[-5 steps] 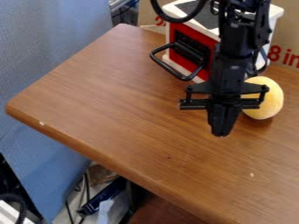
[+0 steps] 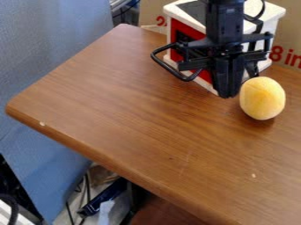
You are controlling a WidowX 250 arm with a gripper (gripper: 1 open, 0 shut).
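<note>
My black gripper [image 2: 228, 86] hangs above the wooden table [image 2: 118, 114], just left of a yellow egg-shaped object [image 2: 262, 98] that sits on the table at the right. Behind the gripper stands a white and red box [image 2: 187, 26] with a black wire handle on its left side, partly hidden by my arm. Whether the fingertips are parted or closed is hard to make out.
A cardboard box [image 2: 157, 12] with red print stands at the back. The left and front of the tabletop are clear. Beyond the left edge are blue fabric [image 2: 47, 61] and cables on the floor.
My gripper has moved up and back toward the white and red box, uncovering more of the yellow object. The yellow object stays in place.
</note>
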